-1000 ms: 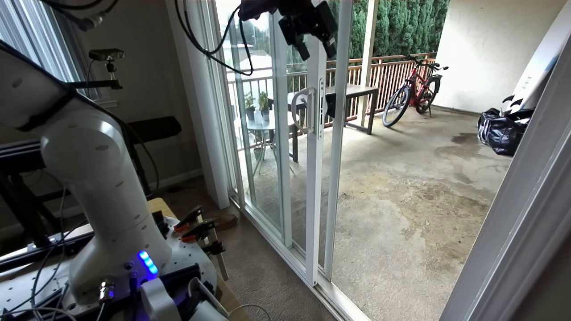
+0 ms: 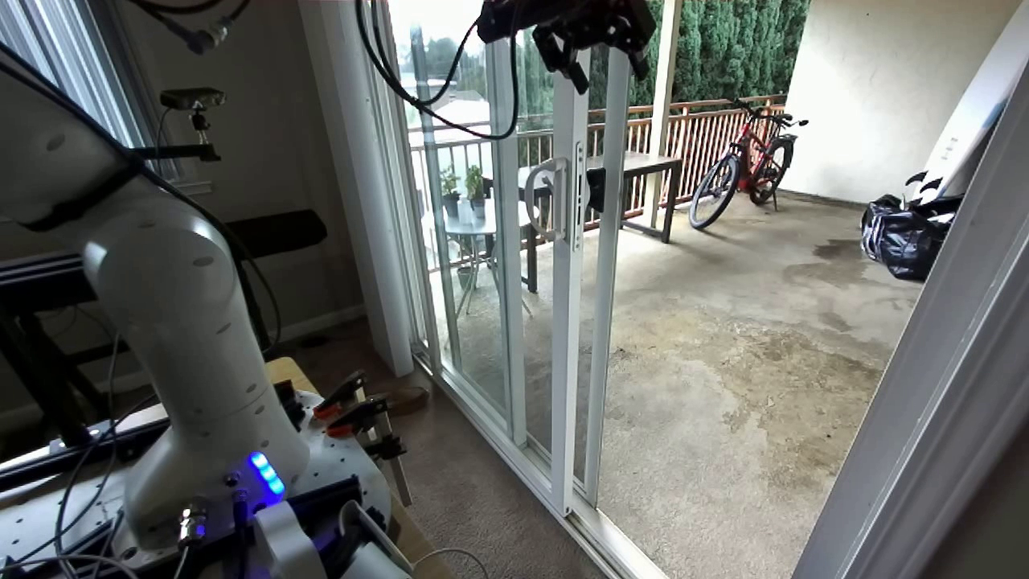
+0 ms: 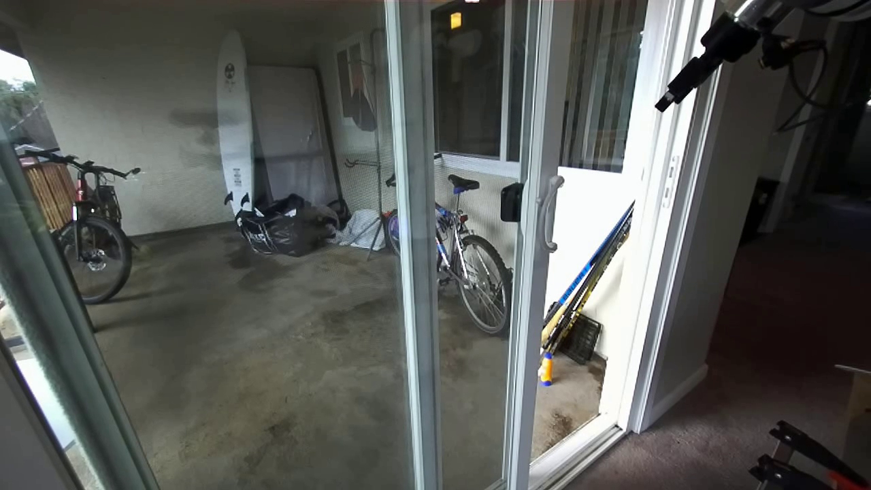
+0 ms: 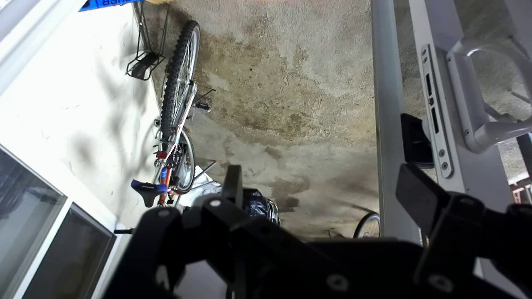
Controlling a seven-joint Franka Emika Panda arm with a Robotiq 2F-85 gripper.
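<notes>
A sliding glass door stands partly open, its white edge frame point(image 2: 566, 318) bearing a pale D-shaped handle point(image 2: 533, 201). Above that handle and apart from it hangs my black gripper point(image 2: 609, 74), open and empty. In exterior view 2 the gripper point(image 3: 665, 103) is at the upper right, with the handle point(image 3: 551, 214) lower and to its left. The wrist view has the fingers point(image 4: 232, 182) wide apart with the patio floor, a black bag and part of a bicycle wheel seen between them. There the handle point(image 4: 469, 94) sits at the right, beyond the right-hand finger.
The white door jamb point(image 3: 649, 245) borders the opening opposite the handle edge. Outside are a red bicycle point(image 2: 748, 169), another bicycle point(image 3: 473, 261) and long poles point(image 3: 592, 269) leaning by the jamb. Bare concrete point(image 2: 733, 386) fills much of the patio.
In exterior view 1 my gripper has moved right and slightly up, with its cables following. The door and handle look unmoved.
</notes>
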